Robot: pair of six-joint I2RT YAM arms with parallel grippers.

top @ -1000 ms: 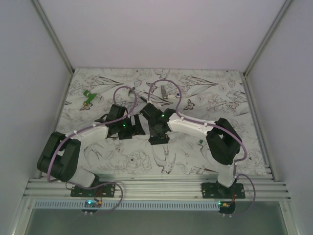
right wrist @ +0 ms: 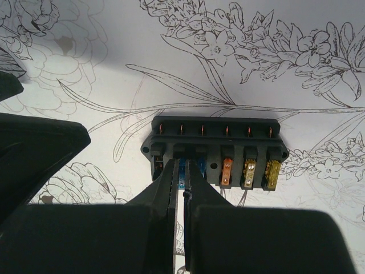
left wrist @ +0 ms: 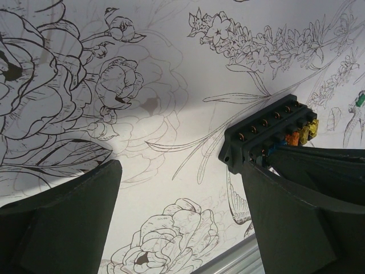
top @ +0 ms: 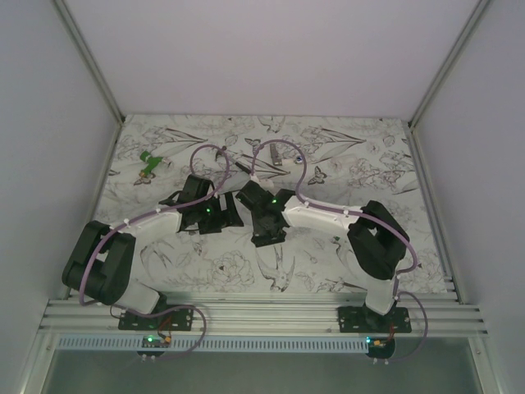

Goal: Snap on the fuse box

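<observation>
The black fuse box [right wrist: 214, 129] [left wrist: 266, 123] lies on the white floral mat, showing blue, orange and yellow fuses. My right gripper is shut at the blue fuses left of its middle; its tips partly hide whatever is between them. In the left wrist view the right gripper's dark body reaches over the box from the right. My left gripper stands open with nothing between its fingers, left of the box over bare mat.
Several small tools and parts, including a green item [top: 149, 164], lie at the back of the mat. A metal rail [top: 262, 300] runs along the front edge. The right part of the mat is mostly clear.
My right gripper and the fuse box have shifted slightly toward the front of the mat. The left arm has stayed still.
</observation>
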